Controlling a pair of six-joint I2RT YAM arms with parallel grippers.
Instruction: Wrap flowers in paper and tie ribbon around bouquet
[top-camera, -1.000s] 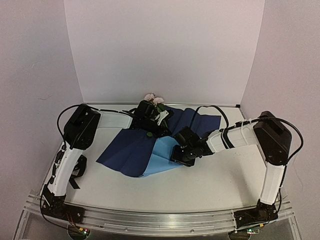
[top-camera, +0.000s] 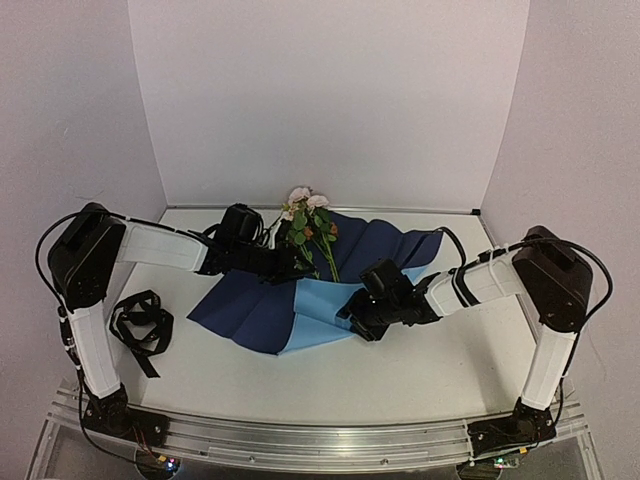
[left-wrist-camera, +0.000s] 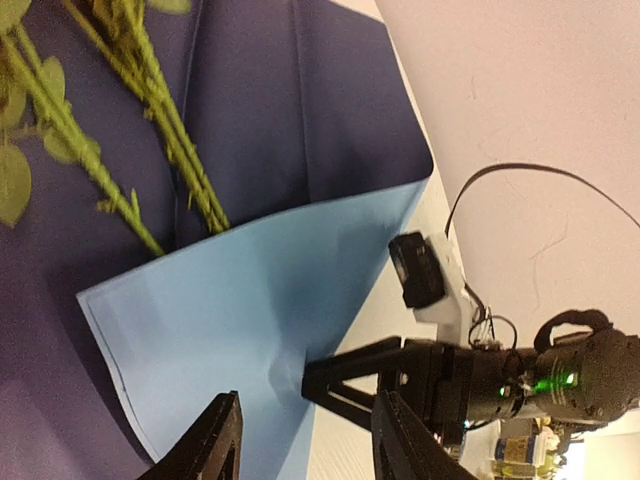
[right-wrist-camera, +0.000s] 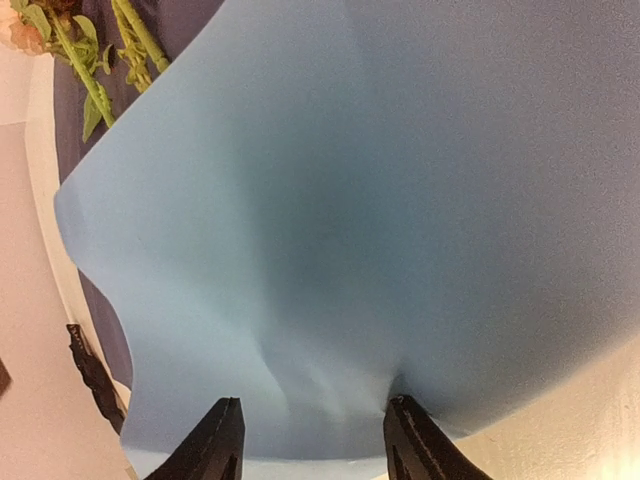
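A bouquet with pale pink blooms (top-camera: 302, 198) and green stems (left-wrist-camera: 160, 100) lies on dark navy wrapping paper (top-camera: 245, 310). The paper's lower part is folded up, and its light-blue side (top-camera: 318, 300) covers the stem ends. My left gripper is over the left part of the fold, near the stems, open and empty. At the fold's lower right edge is my right gripper; its fingers (right-wrist-camera: 218, 440) stand apart, with light-blue paper under and between them. In the left wrist view, the right gripper's tips touch or nearly touch the paper.
A coiled black strap (top-camera: 143, 325) lies on the white table (top-camera: 230, 385) at the left. The front and right of the table are clear. Walls enclose the back and sides.
My left arm has moved left and slightly toward the front, uncovering more of the flowers and the light-blue fold. My right gripper has shifted only slightly, staying by the fold's right edge.
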